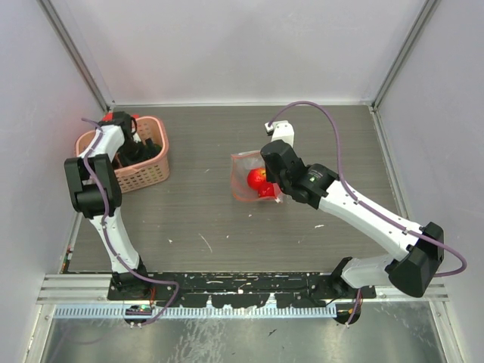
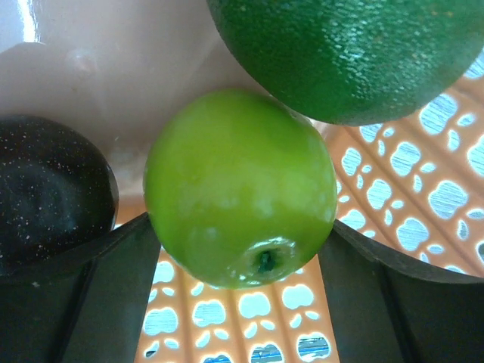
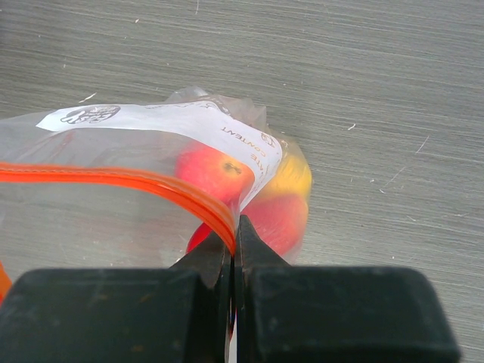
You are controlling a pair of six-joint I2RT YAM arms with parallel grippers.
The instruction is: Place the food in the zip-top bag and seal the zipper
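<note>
A green apple [image 2: 238, 174] lies in the basket, seen close in the left wrist view. The fingers of my left gripper stand apart at either side of it, near its skin; firm contact does not show. My right gripper is shut on the orange-zippered rim of the clear zip top bag [image 3: 98, 132]. Red and yellow food [image 3: 283, 219] shows inside the bag, and its mouth gapes left of the hold. From above, a red fruit [image 1: 257, 178] is visible in the bag [image 1: 240, 193].
The pink basket [image 1: 144, 178] stands at the far left. In it, a dark green fruit [image 2: 363, 53] and a blackish fruit [image 2: 49, 189] crowd the apple. Table between basket and bag is clear.
</note>
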